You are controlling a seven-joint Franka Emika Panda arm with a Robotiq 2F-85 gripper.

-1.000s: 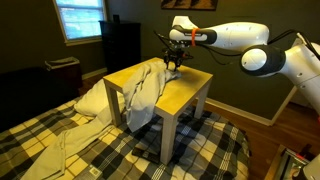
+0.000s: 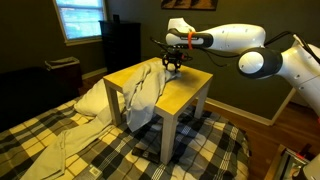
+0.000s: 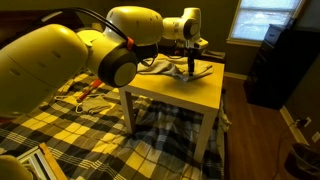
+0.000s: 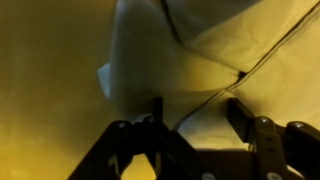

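Note:
A light grey-white cloth [image 2: 145,97] lies bunched on the wooden table [image 2: 183,97] and drapes over its near left edge. In the wrist view the cloth [image 4: 150,65] fills much of the picture, with folds and a dark seam line running across it. My gripper stands open over it, fingers apart. No cloth is clearly pinched between them, and I cannot tell whether the tips touch it. From the second exterior side, the gripper [image 3: 191,68] points down at the cloth [image 3: 160,68] on the tabletop.
More pale cloth [image 2: 65,147] is spread at the left, over a plaid blanket [image 2: 120,155]. A dark cabinet [image 2: 121,44] stands behind the table. The tabletop's right part is bare.
My arm and gripper have come down slightly toward the cloth. The cloth and table look the same.

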